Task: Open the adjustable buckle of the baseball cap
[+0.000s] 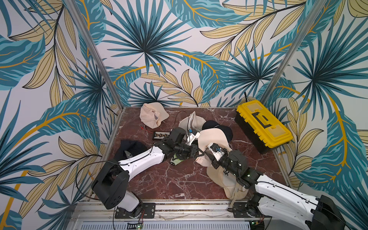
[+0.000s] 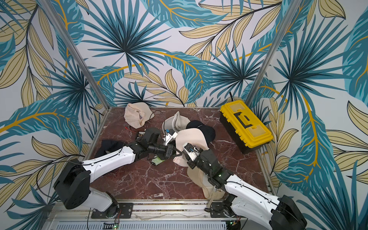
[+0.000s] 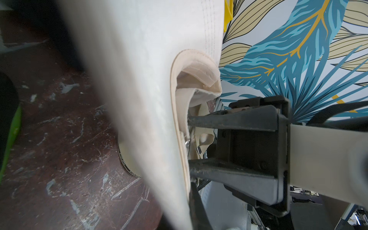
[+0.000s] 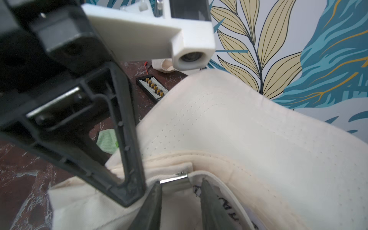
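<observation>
A pale cream baseball cap (image 1: 214, 138) is held up over the middle of the table. My left gripper is shut on its fabric edge, beside the back opening; one left finger (image 4: 128, 180) shows against the strap in the right wrist view. The metal buckle (image 4: 174, 184) sits on the strap, with small lettering inside the cap behind it. My right gripper is open, its fingertips to either side of the buckle. In the left wrist view, the right gripper reaches into the cap's opening from the right.
More caps lie around: a beige one (image 1: 226, 184) below, a grey one (image 1: 193, 120) and a dark one (image 1: 226, 130) behind, a pink one (image 1: 153, 114) at back left. A yellow toolbox (image 1: 264, 124) stands at right. The front left table is clear.
</observation>
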